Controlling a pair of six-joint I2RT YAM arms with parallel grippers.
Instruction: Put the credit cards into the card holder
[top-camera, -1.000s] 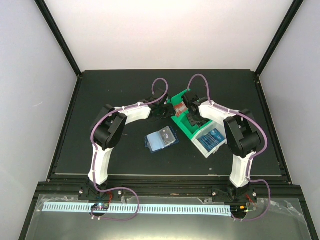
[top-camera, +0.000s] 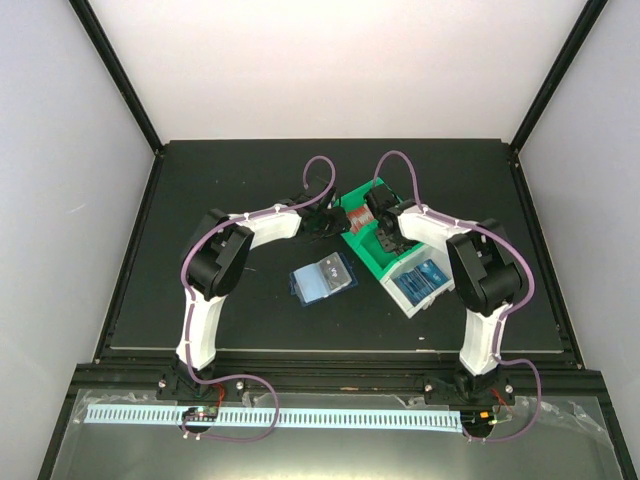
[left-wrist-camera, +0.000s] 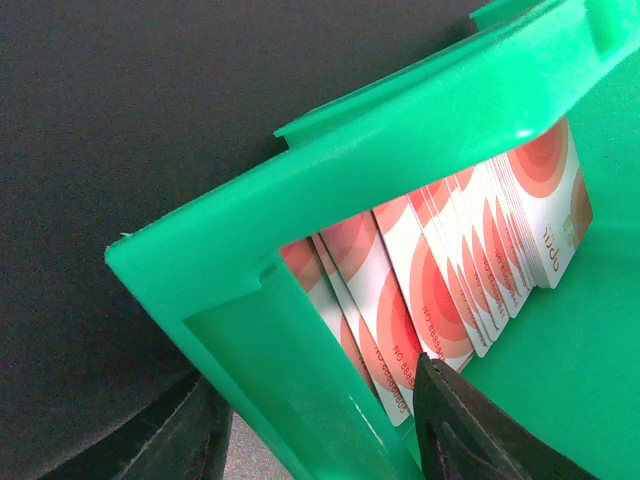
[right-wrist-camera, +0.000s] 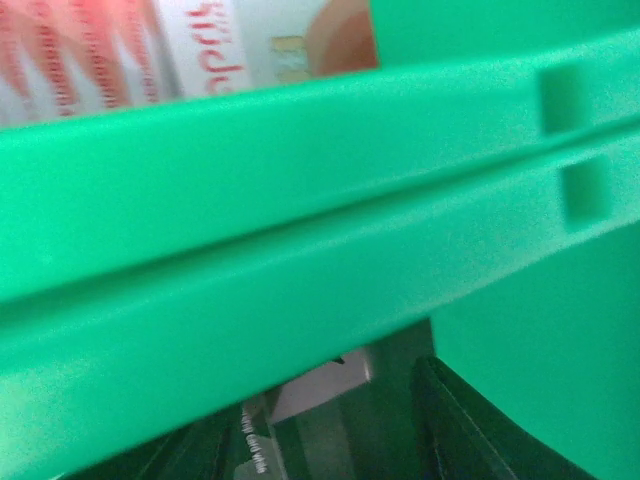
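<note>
Near the top of the workspace, my left gripper stands part open over a green bin (left-wrist-camera: 420, 125), with the bin's end wall between its fingers. Inside that bin several red-and-white cards (left-wrist-camera: 440, 265) lean in a row, beside one finger. My right gripper is part open at a second green bin (right-wrist-camera: 540, 330); dark cards (right-wrist-camera: 335, 440) show between its fingers, partly hidden by the bin wall. I cannot tell whether the fingers touch them. The card holder (top-camera: 323, 278) lies open on the table in the top view, with a clear sleeve and blue edges.
A white bin (top-camera: 411, 302) with blue cards (top-camera: 421, 281) adjoins the green bins at the lower right, partly under my right arm. The black table (top-camera: 200, 320) is clear around the holder.
The white bin has shifted slightly down and left, and the blue cards in it have moved with it. Both arms look nearly still; the holder has not moved.
</note>
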